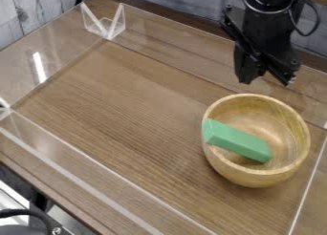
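My gripper (pixel 243 65) hangs at the top right of the camera view, above and behind a round wooden bowl (pixel 282 133) on the table; its fingers are dark, and their opening is hard to make out. A green block (pixel 236 140) lies tilted in the bowl, its upper left end against the rim. The gripper is apart from both.
The wooden tabletop (pixel 109 119) is clear across the middle and left. A clear plastic holder (pixel 105 21) stands at the back left. Dark cables lie beyond the table's lower left edge.
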